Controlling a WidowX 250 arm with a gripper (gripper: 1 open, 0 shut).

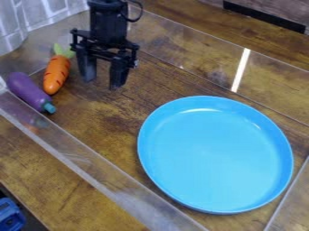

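Note:
The black gripper hangs at the top left of the camera view, its two fingers apart, just right of an orange carrot with a green top. A purple eggplant lies to the left, below the carrot. A large light-blue plate fills the lower right. I see nothing between the fingers.
The wooden table is clear between the toys and the plate. Transparent strips run along the lower left and right edges. A small blue object sits at the bottom left corner.

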